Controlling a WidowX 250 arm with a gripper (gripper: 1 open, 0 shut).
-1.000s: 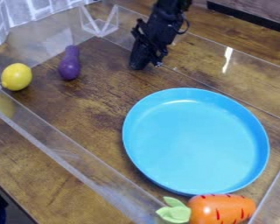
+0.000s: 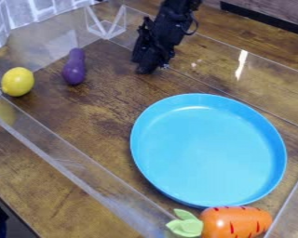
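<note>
My black gripper (image 2: 152, 58) hangs at the top centre of the camera view, low over the wooden surface at the back; its fingers are dark and bunched, so their opening is unclear. A purple eggplant (image 2: 74, 67) lies to its left. A yellow lemon-like object (image 2: 18, 81) is at the far left. A large blue plate (image 2: 208, 147) fills the right front, with an orange carrot toy (image 2: 235, 222) at the bottom edge beside it.
Clear plastic walls border the wooden surface (image 2: 89, 125) on several sides. The wood left of the plate and to the right of the gripper is bare.
The gripper has shifted slightly left and changed its pose a little. The objects are in the same places.
</note>
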